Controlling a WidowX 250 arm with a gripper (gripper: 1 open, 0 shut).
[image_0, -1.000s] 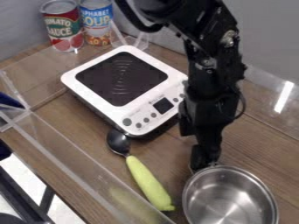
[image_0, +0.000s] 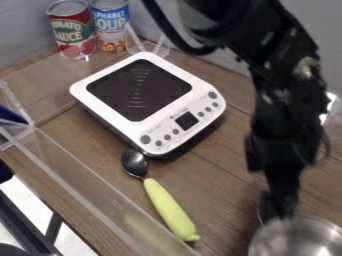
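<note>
My gripper (image_0: 275, 210) hangs low at the right, blurred, just above a steel pot (image_0: 287, 243) that is cut off by the bottom edge. Whether the fingers are open or shut, or touch the pot, is unclear. A white induction cooker (image_0: 147, 105) with a dark plate sits at the middle left. A spoon with a pale green handle (image_0: 170, 209) lies below it on the wooden surface (image_0: 221, 180).
Clear plastic walls (image_0: 94, 200) border the left. A tomato can (image_0: 74, 30) and an alphabet soup can (image_0: 111, 25) stand at the back left. A grey wall rises behind.
My arm has moved to the right and toward the viewer. The pot has shifted right and down, now partly out of frame. The cooker and spoon stay put.
</note>
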